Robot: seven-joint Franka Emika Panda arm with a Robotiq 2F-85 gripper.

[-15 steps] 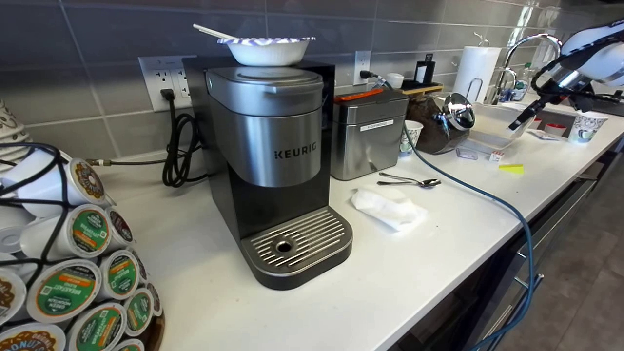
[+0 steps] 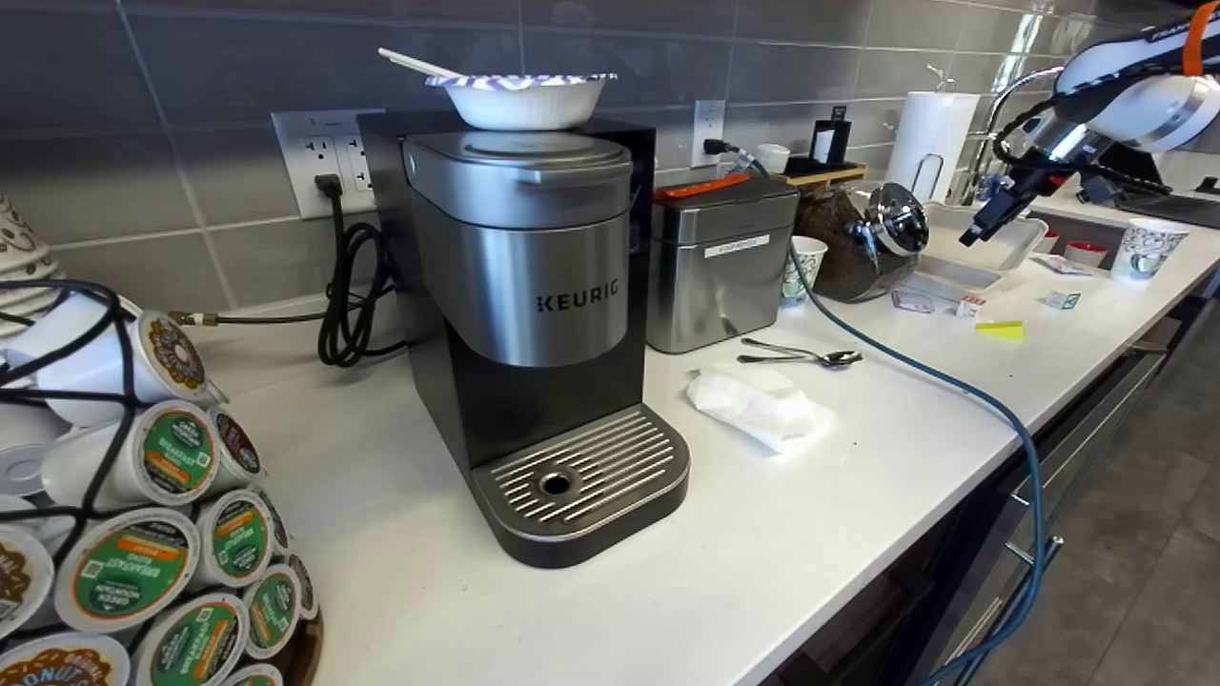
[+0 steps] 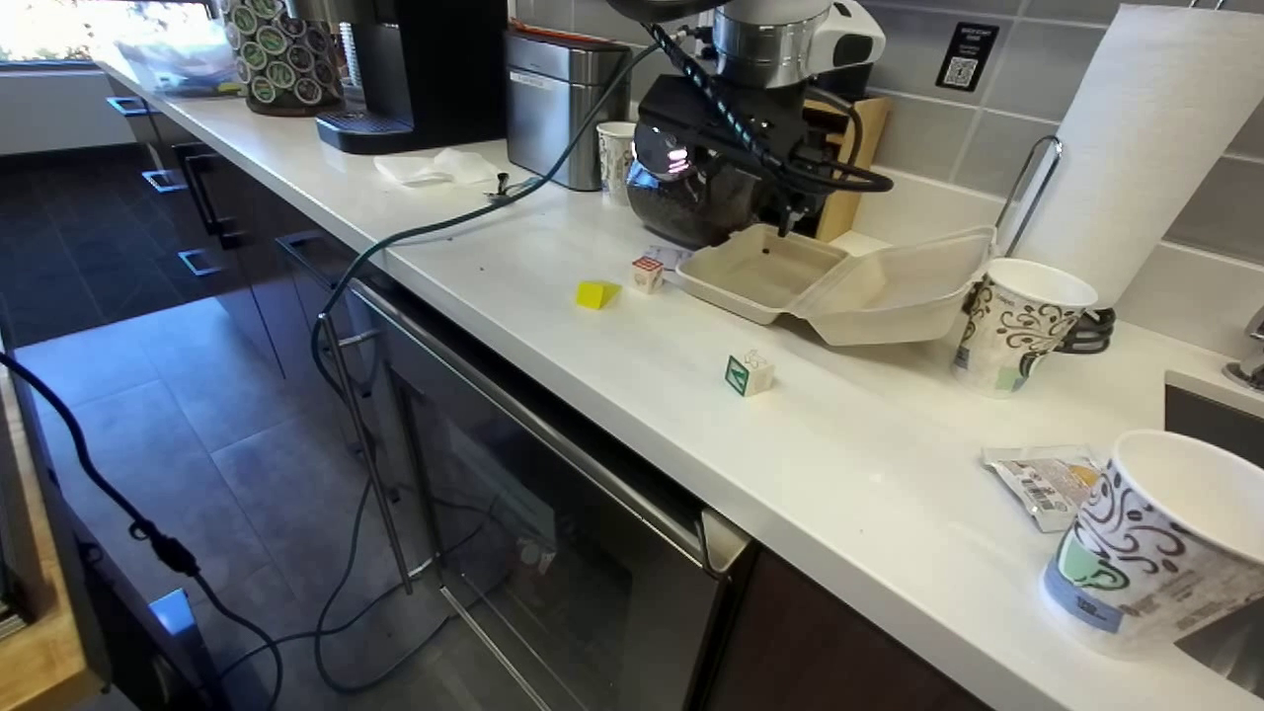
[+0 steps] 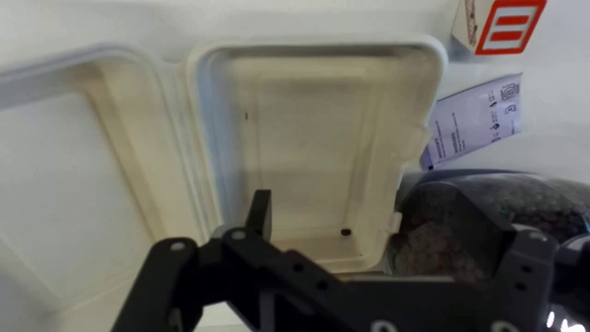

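Observation:
My gripper stands open, its dark fingers (image 4: 260,213) wide apart with nothing between them. It is over the beige clamshell container (image 4: 307,138), which lies open, with only small dark specks in its base. In exterior view 2 the gripper (image 3: 784,221) is above the container's back part. A white block with a green-edged face (image 3: 749,373) rests on the counter in front of the container. Closer to the container's left corner is a red-marked block (image 3: 647,275), with a yellow block (image 3: 595,294) beside it.
A glass jar of dark contents (image 2: 846,246) lies beside the container, close to the gripper. Paper cups (image 3: 1021,320), a paper towel roll (image 3: 1155,142) and a packet (image 3: 1045,484) stand or lie nearby. A blue cable (image 2: 972,394) crosses the counter. The front counter strip is mostly clear.
My gripper has moved slightly up and left in exterior view 1, towards the jar. The green-edged block now shows on a patch of counter that looked bare before.

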